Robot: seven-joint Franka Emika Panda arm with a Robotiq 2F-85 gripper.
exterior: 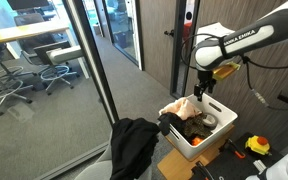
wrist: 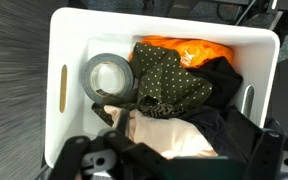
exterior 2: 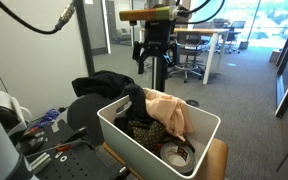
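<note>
A white box (exterior 2: 189, 168) holds a pale pink cloth (exterior 2: 166, 112), a black cloth (exterior 2: 137, 105), a dark dotted cloth (wrist: 172, 80), an orange packet-like item (wrist: 187, 48) and a grey roll of tape (wrist: 107, 78). Above the box hangs my gripper (exterior 2: 156, 69), pointing down with its fingers open and nothing between them. Exterior view 1 shows the gripper (exterior: 209, 94) over the box's back part, close to the pink cloth but apart from it. Seen from the wrist, the pink cloth (wrist: 164, 134) lies low in the picture, partly hidden by the gripper's body.
Black fabric (exterior: 134, 145) is draped beside the box. A yellow and red object (exterior: 257, 144) sits on the dark surface near the arm's side. Office chairs (exterior: 56, 60) and a table (exterior: 24, 30) stand farther off, with open floor between.
</note>
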